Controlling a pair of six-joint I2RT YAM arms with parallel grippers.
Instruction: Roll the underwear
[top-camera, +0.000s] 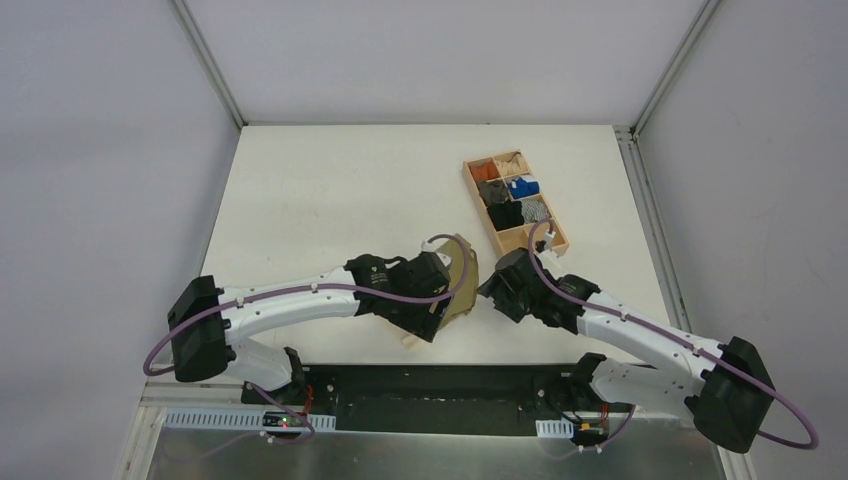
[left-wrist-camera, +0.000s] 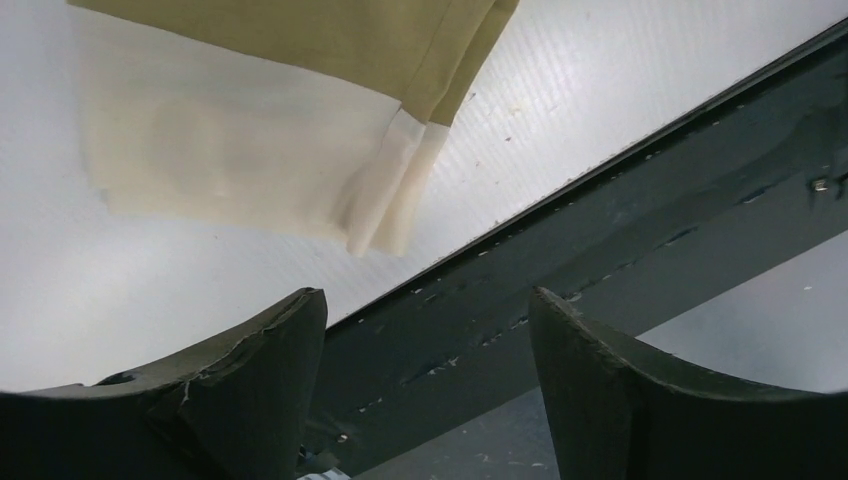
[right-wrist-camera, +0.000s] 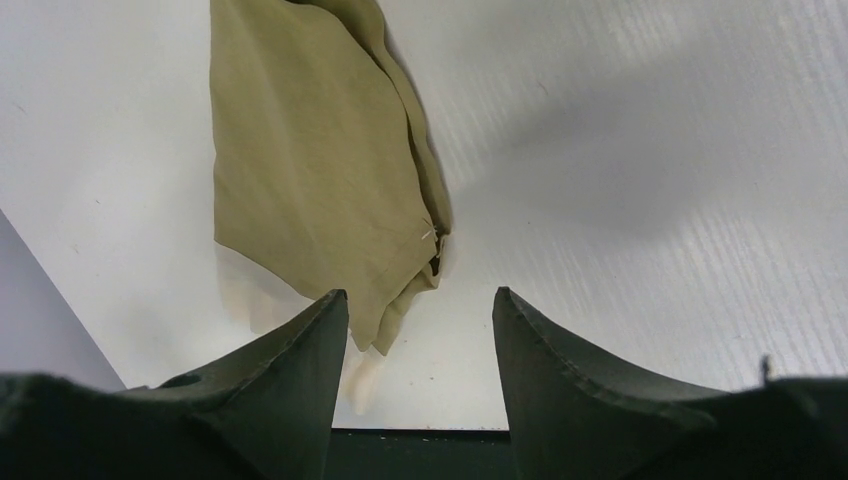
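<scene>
An olive cloth garment (top-camera: 463, 296) with a cream band lies flat near the table's front edge. In the left wrist view the cream band (left-wrist-camera: 230, 150) and a folded strip at its side lie beyond the fingertips of my left gripper, which is open above it and covers much of the garment in the top view. My right gripper is open just right of the garment; the olive part (right-wrist-camera: 310, 170) shows a folded, uneven edge on that side.
A wooden divided box (top-camera: 470, 182) of folded cloths stands at the back right. The white table (top-camera: 330, 190) is clear at the back left. The dark front edge (left-wrist-camera: 680, 180) lies close to the garment.
</scene>
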